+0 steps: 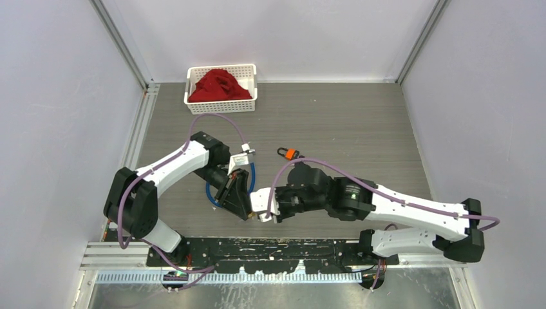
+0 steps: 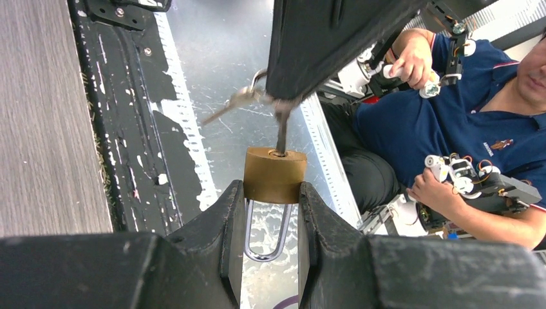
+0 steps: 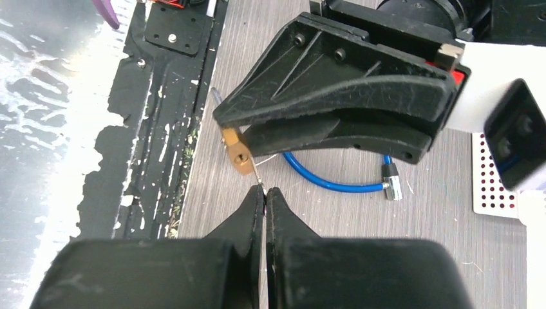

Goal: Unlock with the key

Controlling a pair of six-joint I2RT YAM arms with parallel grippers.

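Note:
A brass padlock, shackle hanging down, is clamped between the fingertips of my left gripper. My right gripper is shut on a key, whose blade stands upright at the keyhole on the padlock's top; how deep it sits I cannot tell. Another key dangles from the ring beside it. In the top view the two grippers meet low in the middle of the table, largely hiding the padlock.
An orange padlock lies behind the right arm. A blue cable lock lies under the left arm. A white basket with red cloth stands at the back left. The back right of the table is clear.

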